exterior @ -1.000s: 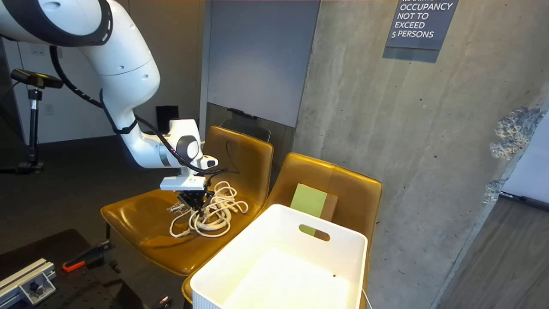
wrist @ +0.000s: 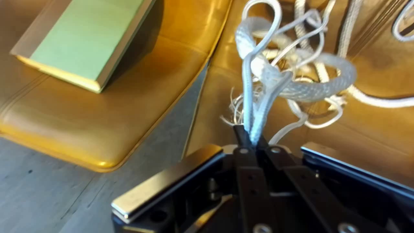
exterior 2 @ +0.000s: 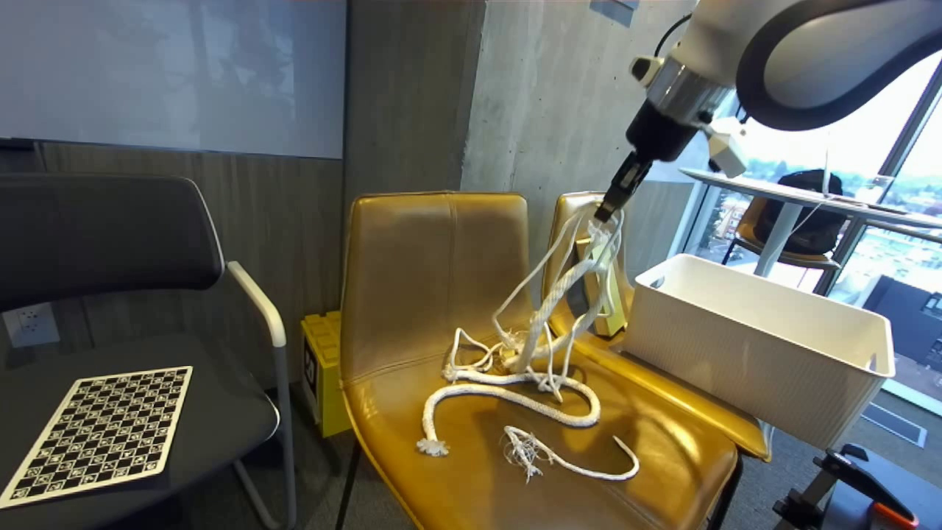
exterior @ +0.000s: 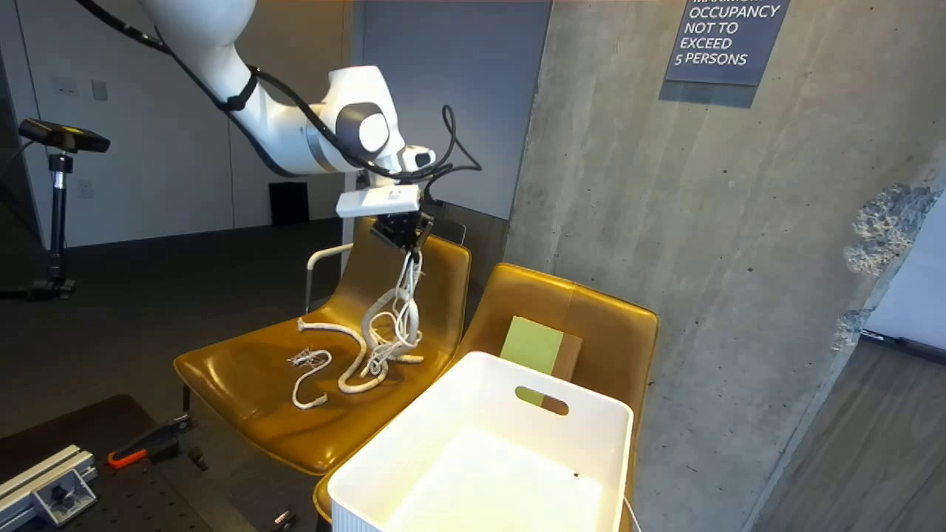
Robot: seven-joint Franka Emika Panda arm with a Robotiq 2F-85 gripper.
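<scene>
Above the left tan chair, my gripper is shut on a bunch of white rope. Thin and thick strands dangle from the fingertips in loops, and their lower part rests on the seat in exterior view 2. In the wrist view two pale strands run straight into the closed fingers. A short frayed rope piece lies apart on the seat, not joined to the held bunch. The white bin stands on the right chair; the part of its floor in view holds no rope.
A green and brown book-like block leans against the right chair's backrest, behind the bin. A dark chair with a checkered board is off to the left in exterior view 2. Below the bin lies a clamp with an orange tip.
My gripper has risen from the seat and shifted right. Much of the rope pile has come up with it and now hangs stretched; the short frayed piece stays on the seat.
</scene>
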